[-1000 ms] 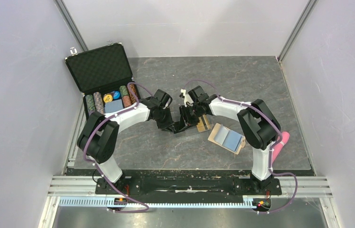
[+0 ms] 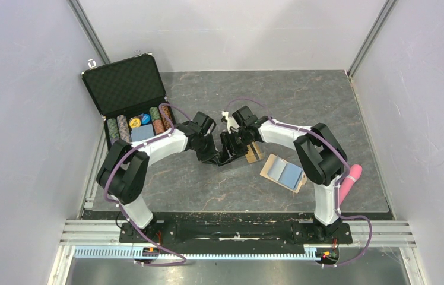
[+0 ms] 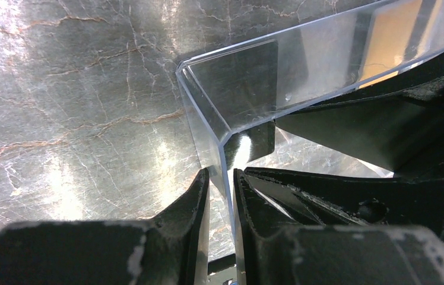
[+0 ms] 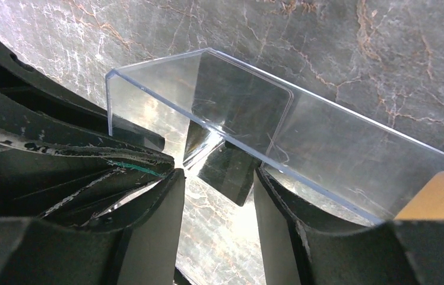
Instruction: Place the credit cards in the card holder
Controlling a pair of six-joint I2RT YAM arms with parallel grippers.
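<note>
A clear acrylic card holder [image 3: 326, 65] lies at the table's middle, with a dark card [image 4: 225, 172] inside its near end and orange-gold cards [image 3: 389, 35] farther along. In the left wrist view my left gripper is shut on the holder's end wall. My right gripper is open over the dark card at the holder's edge, in the right wrist view; whether it touches the card is unclear. The two grippers are close together, hiding much of the holder in the top view.
An open chip case [image 2: 123, 66] stands at the back left. A board with blue-and-white items [image 2: 284, 173] lies front right, a pink roll [image 2: 353, 178] at the right edge. The back middle of the table is clear.
My right gripper has shifted slightly left, toward my left one, in the top view. The left arm appears unmoved.
</note>
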